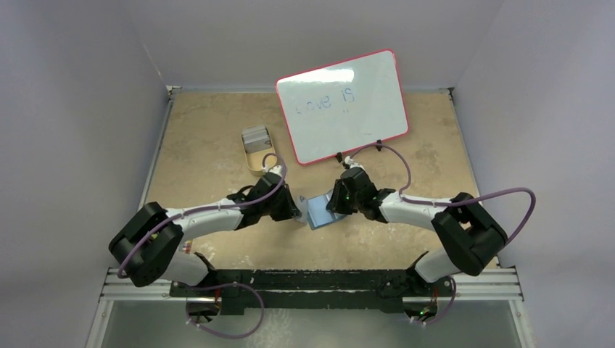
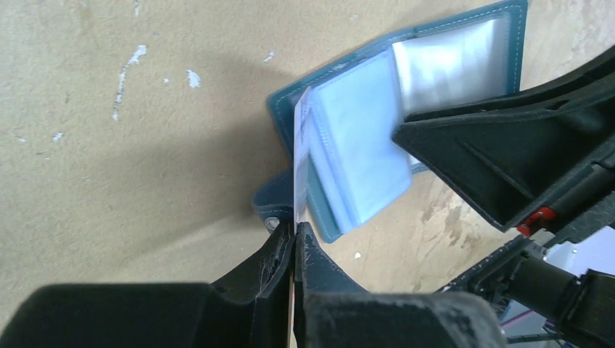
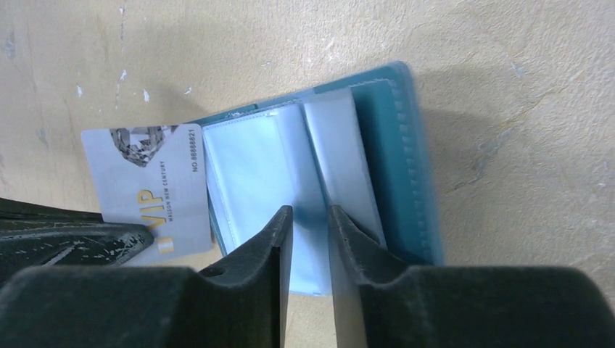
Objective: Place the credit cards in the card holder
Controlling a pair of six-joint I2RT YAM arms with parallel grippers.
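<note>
The blue card holder (image 1: 319,216) lies open on the table under both grippers. My left gripper is shut on a thin silver VIP card (image 3: 159,181), held edge-on at the holder's left side, beside a white sleeve (image 2: 359,145). My right gripper is on the holder's sleeves, its fingers slightly apart at the pocket's edge; whether anything is between them is unclear. A tan box (image 1: 257,158) with more grey cards (image 1: 255,135) stands behind the left gripper.
A whiteboard (image 1: 341,109) with writing lies at the back centre. A small coloured object sits at the left front, partly behind the left arm. The table's back left and right are clear.
</note>
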